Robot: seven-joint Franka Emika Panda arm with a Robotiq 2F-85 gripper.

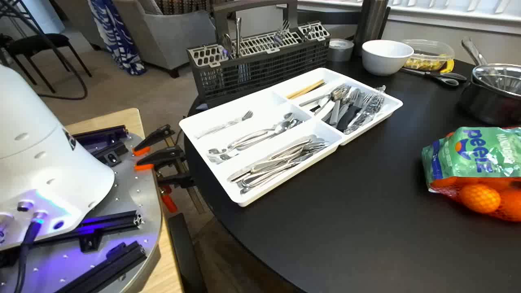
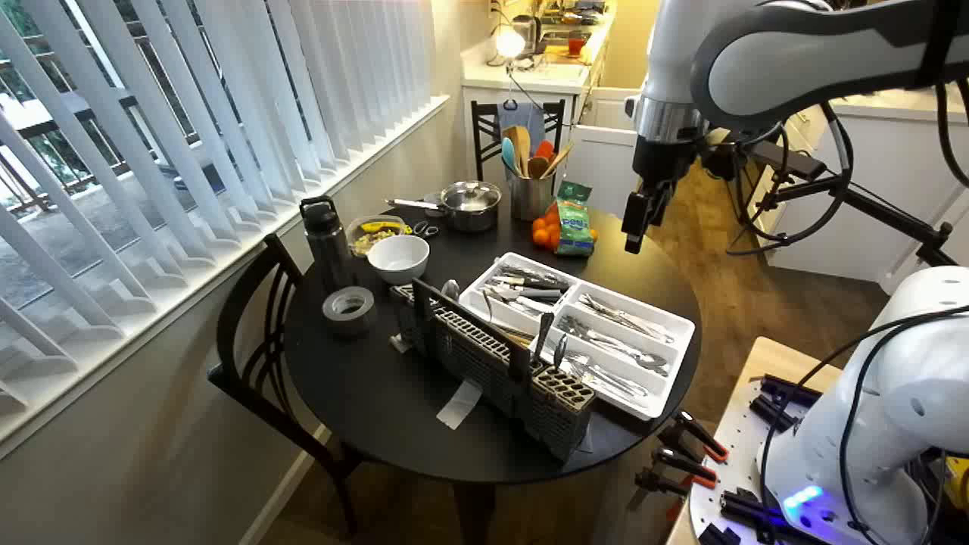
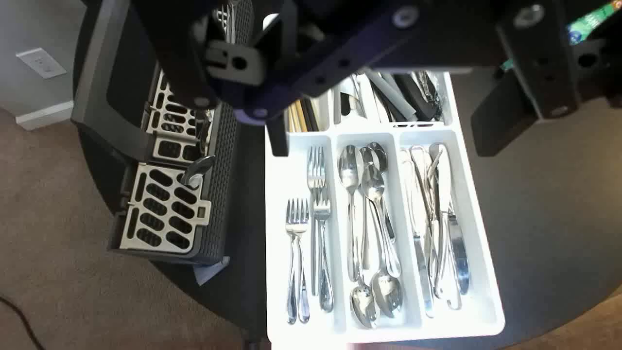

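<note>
In the wrist view my gripper is open, its two dark fingers spread wide and nothing held between them. Exterior view 2 has the gripper hanging above the table, near the tray's far side and the bag of oranges. Below it lies a white cutlery tray with forks, spoons and knives in separate long compartments. Mixed utensils and wooden sticks fill its other end. Alongside stands a dark dishwasher basket with a few utensils in its slots.
The bag of oranges rests on the round black table. A white bowl, a lidded pot, a utensil holder, a dark bottle and a tape roll stand around. Clear tabletop lies between tray and bag.
</note>
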